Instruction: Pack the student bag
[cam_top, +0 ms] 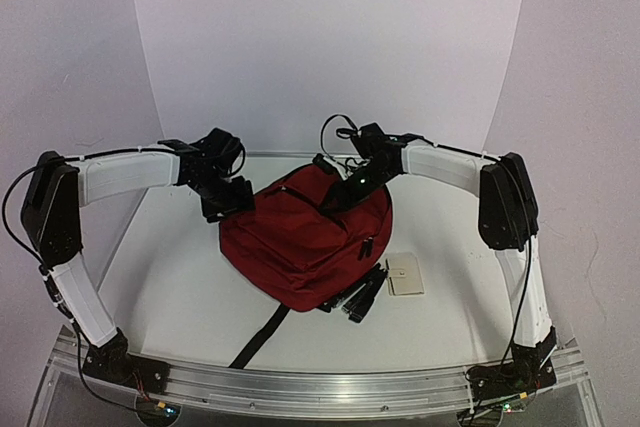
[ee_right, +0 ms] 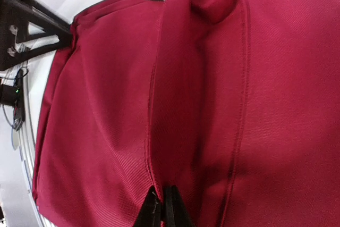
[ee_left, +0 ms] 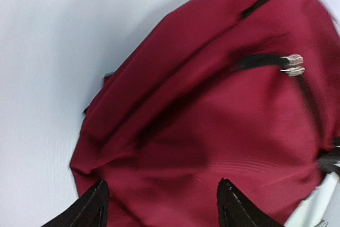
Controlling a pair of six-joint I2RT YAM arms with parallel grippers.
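The red bag [cam_top: 295, 252] lies flat on the white table. At its left corner is my left gripper [cam_top: 228, 211]. In the left wrist view its two fingers [ee_left: 95, 203] stand wide apart, with red cloth of the bag [ee_left: 180, 179] beneath and nothing clearly pinched. My right gripper [cam_top: 335, 202] is over the upper part of the bag. Seen from the right wrist, the gripper has its fingertips closed together on a raised, seamed fold of the bag's cloth [ee_right: 175, 104]. What lies inside the bag is hidden.
Dark pens or markers [cam_top: 366, 295] lie by the bag's lower right edge, partly under it. A beige notebook [cam_top: 405, 274] sits beside them. One black strap [cam_top: 262, 337] trails toward the front rail. Table room is free at left and right.
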